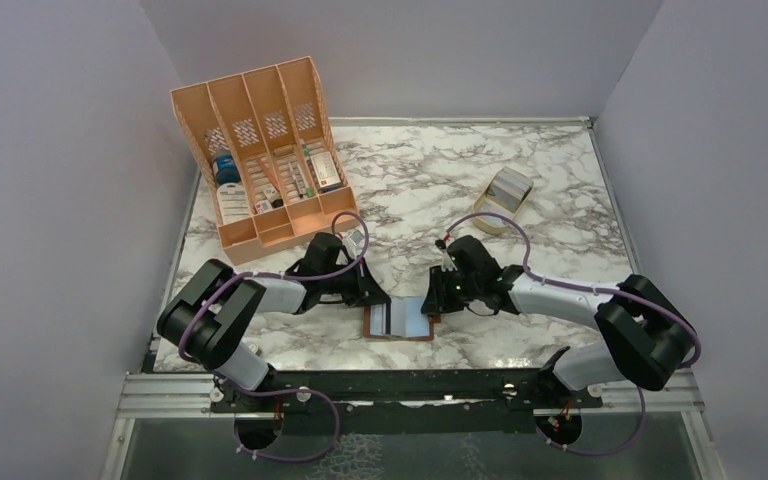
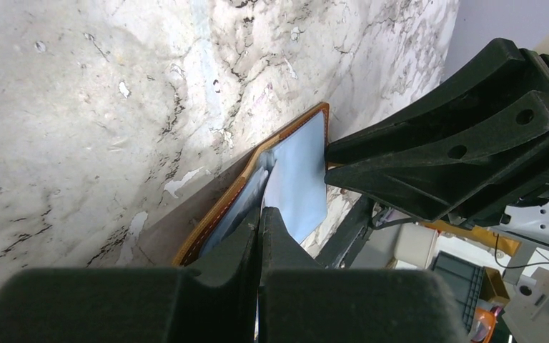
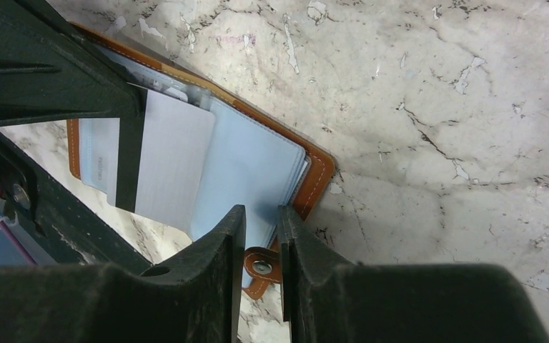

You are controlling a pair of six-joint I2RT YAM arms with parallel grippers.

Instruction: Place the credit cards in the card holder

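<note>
The brown card holder (image 1: 401, 337) lies open on the table, its light-blue clear sleeves (image 3: 246, 161) facing up. A white card with a black stripe (image 3: 171, 153) stands at the sleeves' edge; how far it is inside is unclear. My left gripper is shut on that card's upper edge, the card's pale face (image 2: 276, 187) showing just beyond its tips. At the holder's right edge, my right gripper is slightly open, with a narrow gap between its fingers; the sleeve edge and the snap tab (image 3: 262, 266) show there.
A tan basket (image 1: 505, 222) holding grey cards stands at the back right. At the back left is a tan divided organiser (image 1: 290, 225) with bottles and boxes. Bare marble (image 1: 410, 200) lies between them. Both grippers are close together over the holder.
</note>
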